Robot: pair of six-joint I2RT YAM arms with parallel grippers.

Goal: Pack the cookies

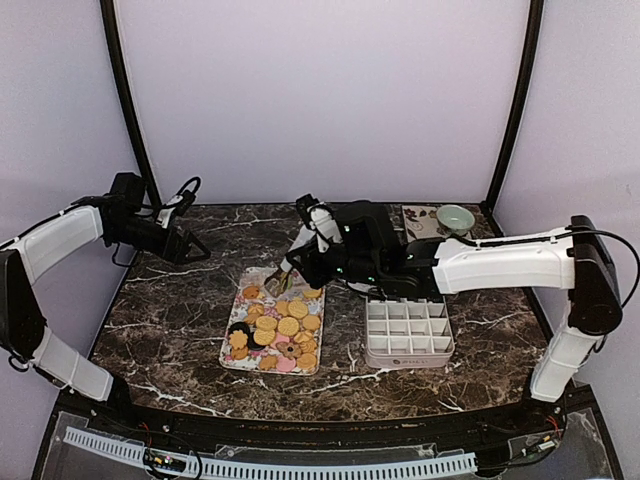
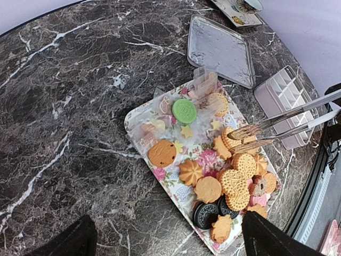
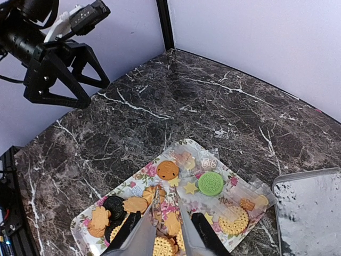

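Observation:
A floral tray (image 1: pixel 230 350) holds many cookies: round biscuits (image 2: pixel 243 165), dark sandwich ones (image 2: pixel 205 216), a green disc (image 3: pixel 210 182), with clear wrappers among them. A pink compartment box (image 1: pixel 410 355) with empty white cells stands to its right. My right gripper (image 1: pixel 310 260) is shut on metal tongs (image 2: pixel 256 128), whose tips reach down over the cookies in the middle to upper part of the tray; whether they touch one is unclear. My left gripper (image 1: pixel 185 240) hangs open and empty above the table left of the tray.
A bare metal tray (image 2: pixel 218 48) lies behind the box. A board (image 1: pixel 420 220) with a green bowl (image 1: pixel 455 218) is at the back right. The dark marble table is clear on the left, with walls around it.

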